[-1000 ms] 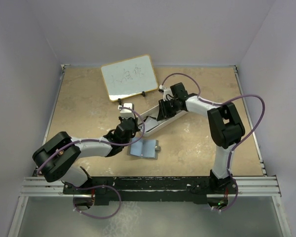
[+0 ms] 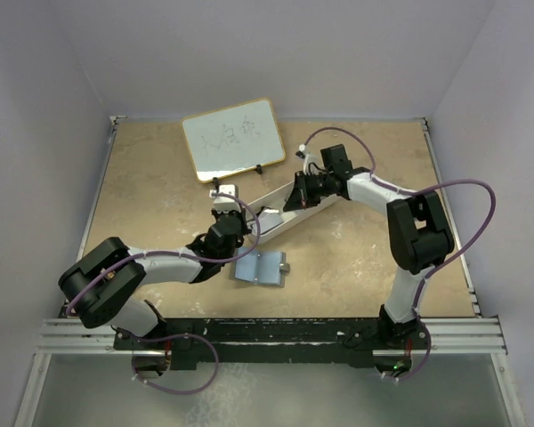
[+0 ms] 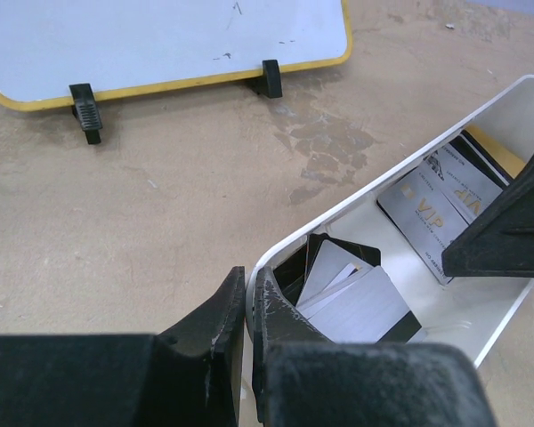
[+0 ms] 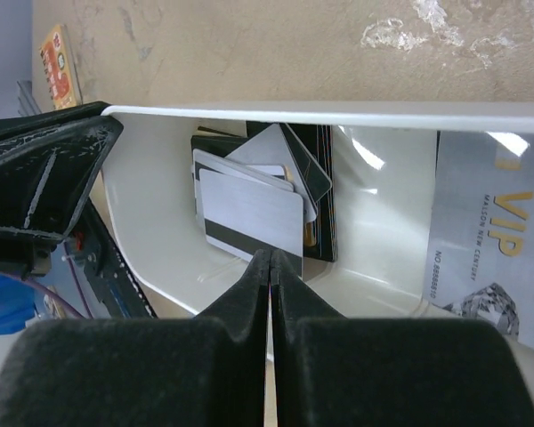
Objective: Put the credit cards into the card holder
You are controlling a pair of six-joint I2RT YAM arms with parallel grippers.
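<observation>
A white tray (image 2: pixel 277 229) holds several cards. A stack of silver and black cards (image 4: pixel 252 217) lies at one end; VIP cards (image 3: pixel 424 222) lie at the other. My left gripper is shut at the tray's end wall, the thin rim between or against its fingertips. My right gripper is shut above the tray, with nothing visible between its fingers. A blue-grey object (image 2: pixel 258 267), possibly the card holder, lies open in front of the tray.
A whiteboard (image 2: pixel 232 139) on small stands is behind the tray. The table is clear to the left and at the front right.
My right gripper and arm have moved right along the tray, away from the left gripper. The left arm has stayed still.
</observation>
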